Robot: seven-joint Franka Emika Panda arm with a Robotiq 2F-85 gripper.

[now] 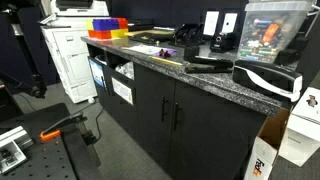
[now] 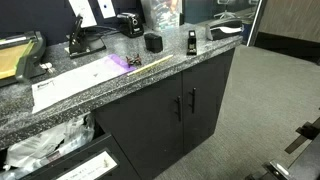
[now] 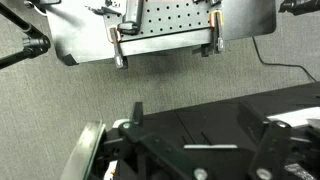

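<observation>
My gripper is open in the wrist view, its dark fingers (image 3: 138, 112) wide apart with nothing between them. Below it is bare grey carpet (image 3: 70, 130), and the dark cabinet (image 3: 205, 125) edge lies under the right finger. Along a speckled counter (image 2: 110, 98) stand several objects: a small black box (image 2: 153, 43), a black stapler-like item (image 2: 192, 43), a yellow pencil (image 2: 150, 66) and a purple item (image 2: 115, 63) by a white sheet (image 2: 75, 85). Neither exterior view clearly shows the gripper.
Red, blue and yellow bins (image 1: 105, 27) sit at the counter's far end. A clear tub (image 1: 265, 35) stands near its other end. An open drawer (image 2: 45, 145) holds white material. The metal platform (image 3: 170, 40) with orange clamps borders the open floor. Cardboard boxes (image 1: 262, 150) stand beside the cabinet.
</observation>
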